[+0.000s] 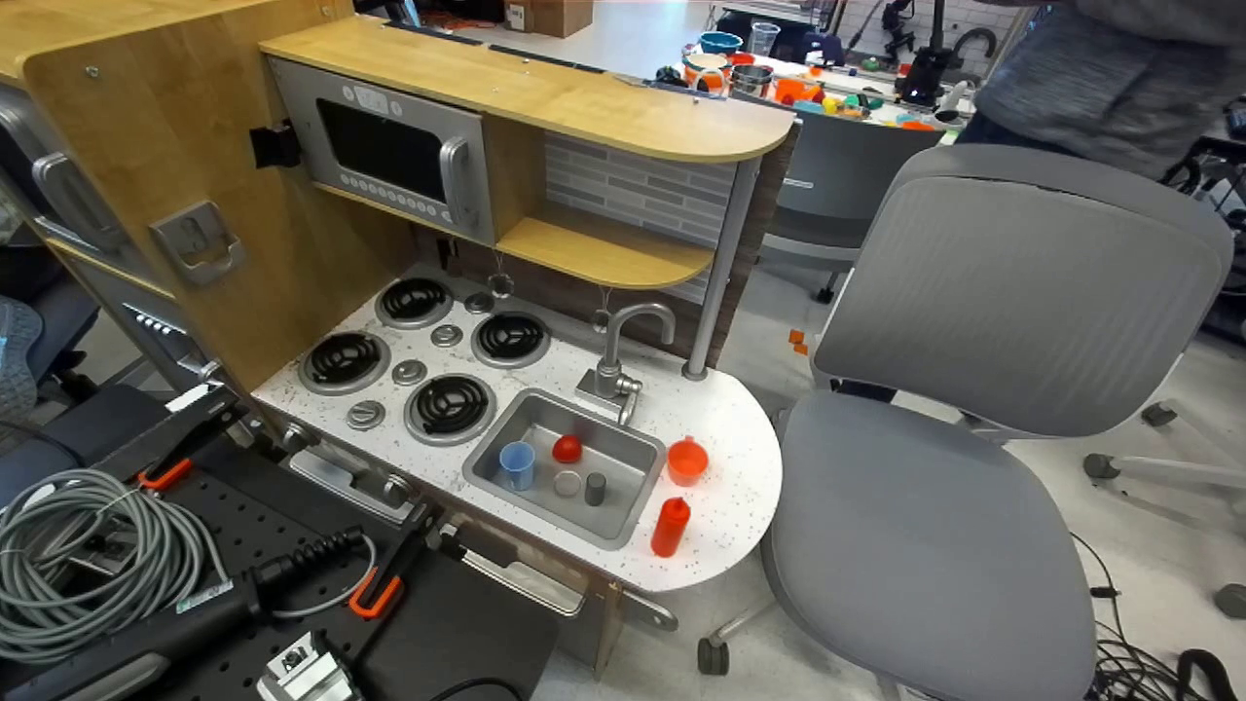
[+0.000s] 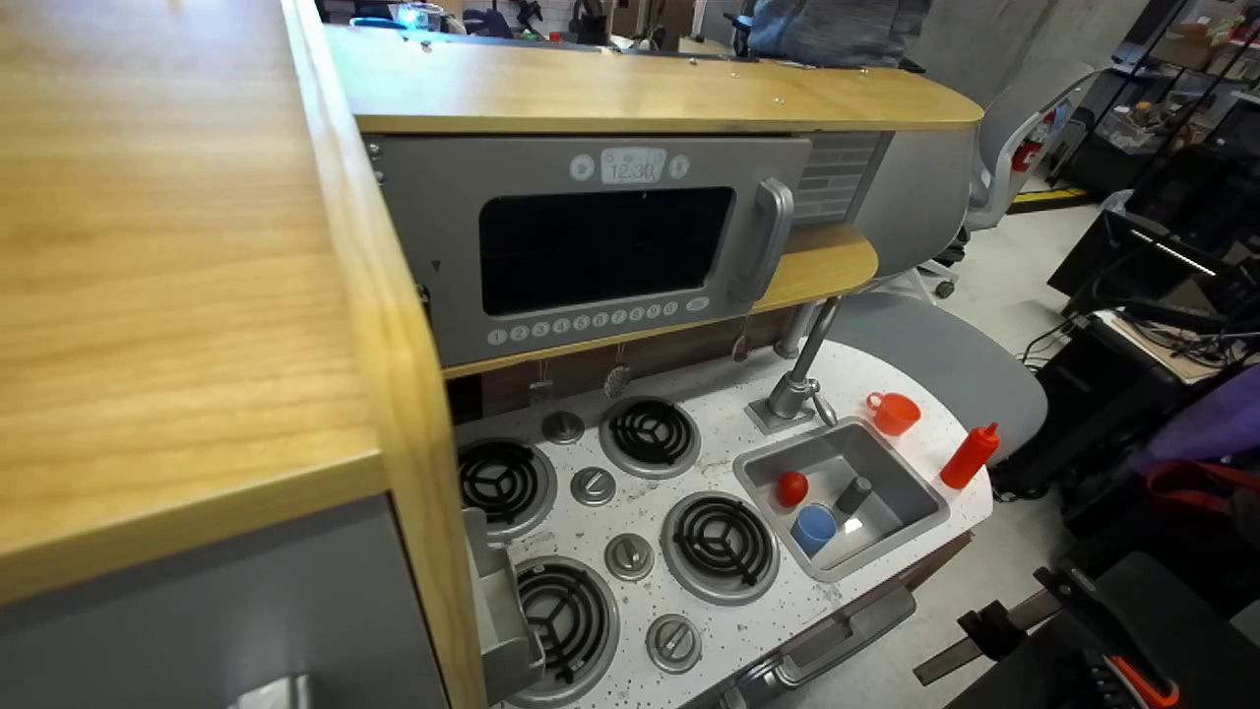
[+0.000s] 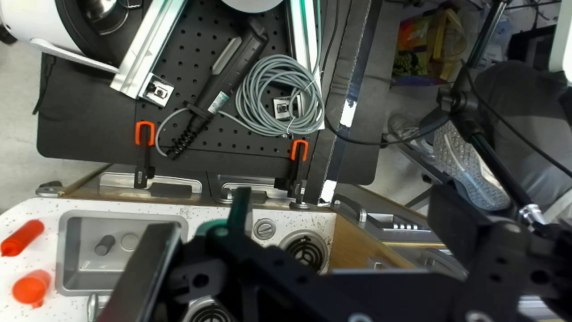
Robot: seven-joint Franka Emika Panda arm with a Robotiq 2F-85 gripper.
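In the wrist view my gripper stands open with its fingers (image 3: 143,273) far apart and nothing held between them. It is out of sight in both exterior views. The sink basin holds a blue cup (image 1: 517,465), a red ball-like item (image 1: 567,450) and a small dark grey cylinder (image 1: 596,489). To the right of the basin, on the white speckled counter (image 1: 736,467), are an orange-red cup (image 1: 686,461) and an upright red squeeze bottle (image 1: 671,527). My gripper hides part of the sink (image 3: 69,252) in the wrist view.
Several burners (image 1: 451,405) and knobs fill the counter left of the sink, below a closed toy microwave (image 2: 602,248) and wooden shelf. The faucet (image 1: 613,350) rises behind the basin. A black pegboard table (image 3: 91,123) with coiled cable (image 3: 252,96) adjoins the kitchen; a grey chair (image 1: 934,549) stands right.
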